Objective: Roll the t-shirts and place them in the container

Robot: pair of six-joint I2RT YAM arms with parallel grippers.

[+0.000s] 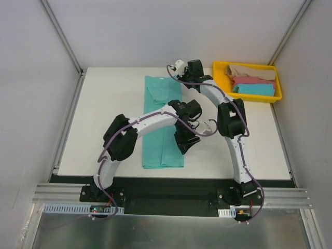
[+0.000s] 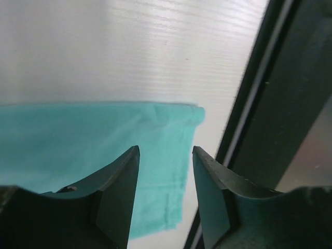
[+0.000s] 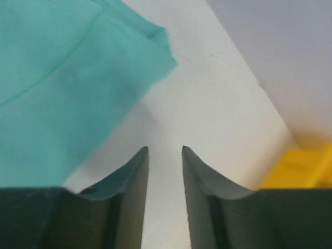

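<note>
A turquoise t-shirt (image 1: 154,150), folded into a long strip, lies lengthwise down the middle of the white table. The left arm covers part of its middle. Over its lower right edge is my left gripper (image 1: 187,146); in the left wrist view the left gripper is open, with the shirt's corner (image 2: 194,111) past the fingertips and nothing clamped. Near the upper right corner sits my right gripper (image 1: 185,84). Its fingers (image 3: 136,174) stand part open in the right wrist view, bare table between them, and the shirt (image 3: 104,88) lies to their left.
A yellow bin (image 1: 220,78) at the back right holds several rolled cloths, among them a beige one (image 1: 251,71) and a turquoise one (image 1: 255,89). Bare table (image 1: 109,104) lies left of the shirt and on the right side. A dark front edge (image 1: 166,185) borders the table.
</note>
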